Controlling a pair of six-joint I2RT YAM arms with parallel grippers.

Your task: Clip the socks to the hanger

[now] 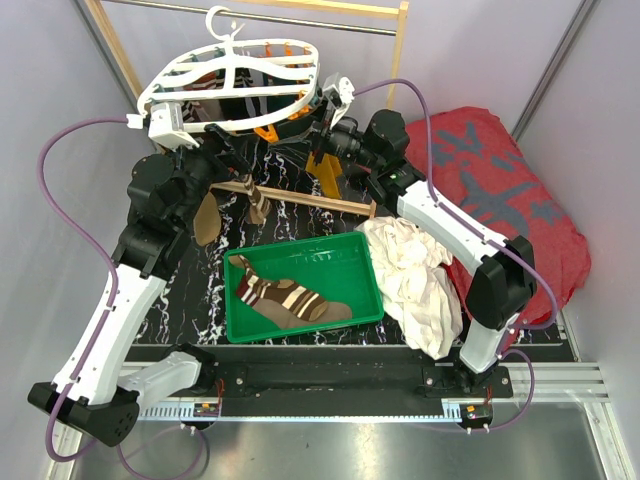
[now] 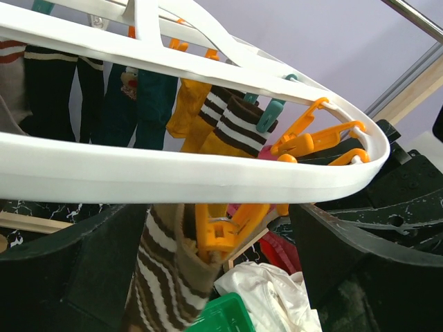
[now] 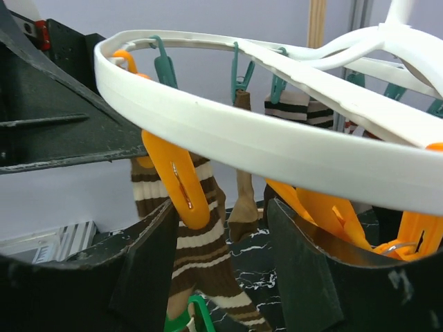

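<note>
The white hanger (image 1: 240, 126) hangs from the rail with socks clipped along it. My left gripper stands open at its front rim, a striped brown sock (image 2: 163, 273) hanging under an orange clip (image 2: 220, 236) in the gap. At the right end of the hanger, my right gripper has its fingers parted below the rim. In the right wrist view an orange clip (image 3: 181, 181) reaches down by the left-hand finger, with a striped sock (image 3: 208, 242) hanging behind. Another striped sock (image 1: 290, 300) lies in the green bin (image 1: 370, 262).
White crumpled cloth (image 1: 410, 280) lies right of the bin, and a red cushion (image 1: 510, 200) fills the right side. A wooden bar (image 1: 320, 200) crosses below the hanger. More orange clips (image 3: 339, 214) hang close to my right gripper.
</note>
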